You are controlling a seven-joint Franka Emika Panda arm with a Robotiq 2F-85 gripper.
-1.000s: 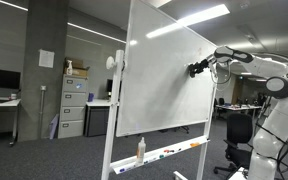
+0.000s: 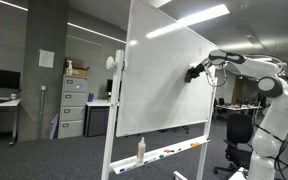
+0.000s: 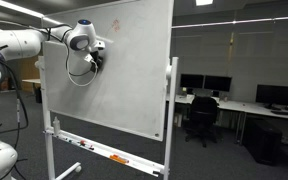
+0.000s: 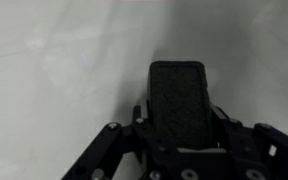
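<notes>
A dark block that looks like a whiteboard eraser (image 4: 179, 90) sits between my gripper's fingers in the wrist view, its far end reaching up the frame. My gripper is shut on it from both sides. In exterior view 1 the gripper (image 2: 196, 72) is at the upper right part of the large whiteboard (image 2: 159, 95), close to its face. Whether the block touches the board cannot be told for sure. Exterior view 2 shows the arm reaching in from the left, with the gripper (image 3: 97, 52) near the board's upper left area. Faint grey smudges show on the white surface.
Below the board runs a tray (image 2: 156, 157) with several markers and a spray bottle (image 2: 141, 149). An office chair (image 2: 238, 138) stands behind the board near the arm. Much of the board's face is unobstructed.
In exterior view 1 the gripper has shifted slightly left and down across the board since a second ago, the dark block still with it. The whiteboard and tray have stayed put.
</notes>
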